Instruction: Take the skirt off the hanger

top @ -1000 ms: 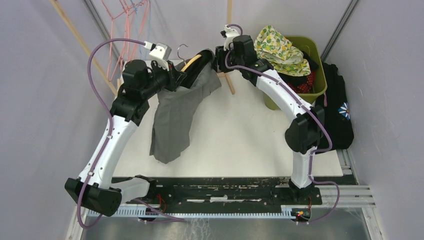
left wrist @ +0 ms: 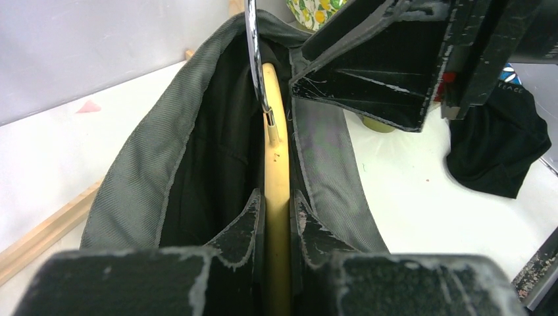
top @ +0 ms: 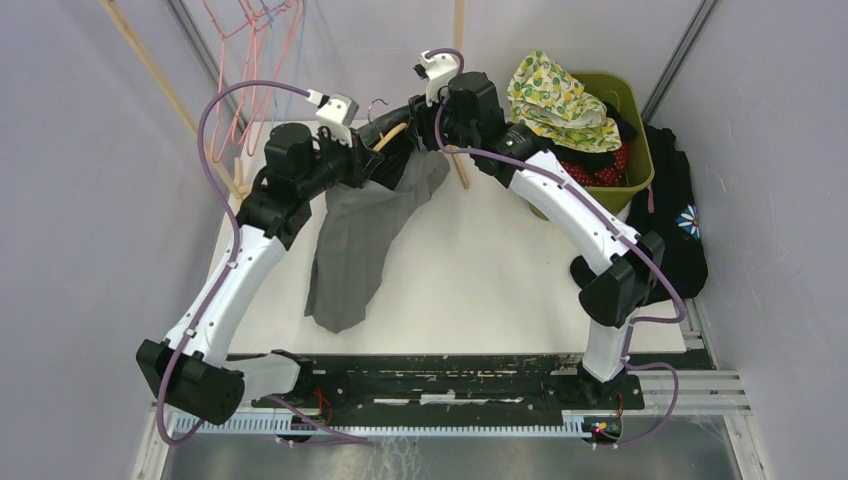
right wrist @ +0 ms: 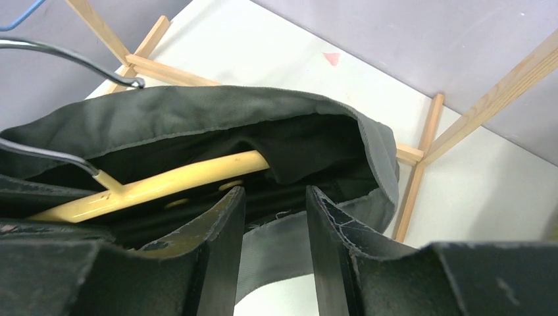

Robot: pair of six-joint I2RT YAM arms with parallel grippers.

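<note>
The grey skirt (top: pixel 356 250) hangs from a yellow hanger (left wrist: pixel 276 164) with a metal hook (left wrist: pixel 255 52); the hanger bar lies inside the dark open waistband. My left gripper is shut on the hanger bar. My right gripper is open over the waistband; in the right wrist view the skirt's far end and the bar's tip, partly under dark fabric, lie beyond its empty fingers. In the left wrist view the right gripper's body fills the upper right, beside the hook.
A green bin (top: pixel 635 150) full of clothes stands back right, with black garments (top: pixel 675 260) beside it. Wooden racks and pink hangers (top: pixel 250 60) are at the back left. The table's front and middle right (top: pixel 500 290) are clear.
Since a second ago my left gripper and the hanger have shifted slightly right; my right gripper has moved left, closer over the waistband. Little differs from a second ago.
</note>
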